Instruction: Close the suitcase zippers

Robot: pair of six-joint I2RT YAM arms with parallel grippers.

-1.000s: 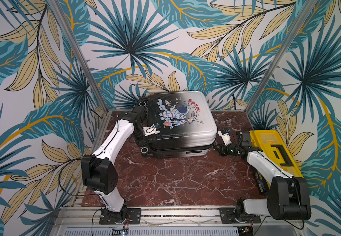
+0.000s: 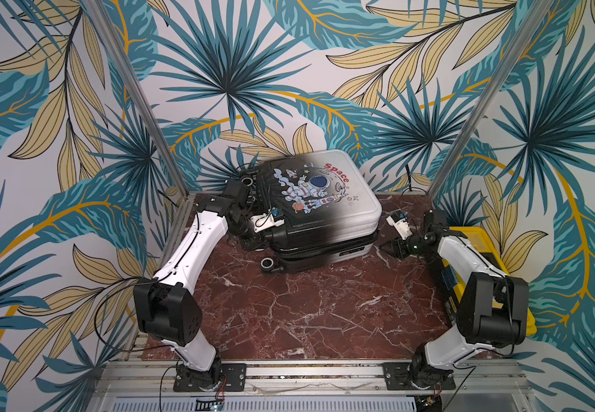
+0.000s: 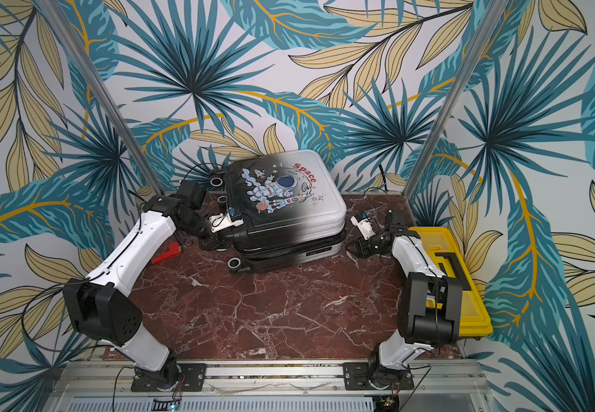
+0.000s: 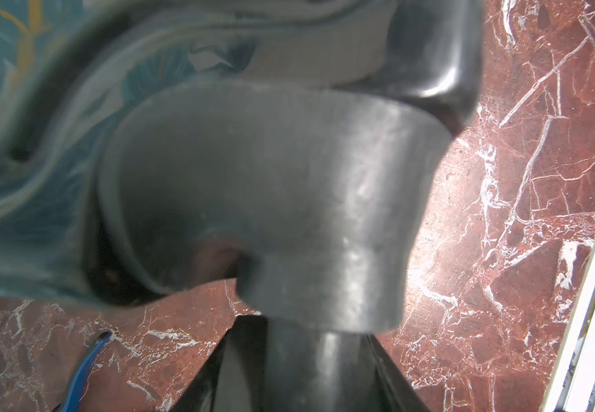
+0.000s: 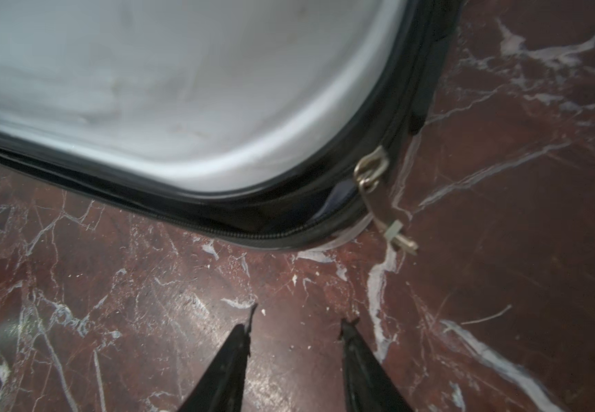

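The black-to-white "space" suitcase (image 2: 318, 192) lies at the back centre, slightly angled. My left gripper (image 2: 256, 240) is at its left front corner, shut on a grey-black wheel housing (image 4: 270, 178) of the suitcase, which fills the left wrist view. In the right wrist view a metal zipper pull (image 5: 373, 178) hangs at the rounded corner of the zipper band. My right gripper stands open beside that corner, its empty fingers over the tabletop, apart from the pull.
A yellow toolbox (image 3: 472, 302) stands at the right behind the right arm. A red object (image 3: 165, 254) lies left of the suitcase. The front middle of the marble table (image 2: 318, 309) is clear.
The suitcase has turned slightly, its right side shifting toward the back. My left arm has shifted a little left; my right arm has swung inward and changed its wrist angle.
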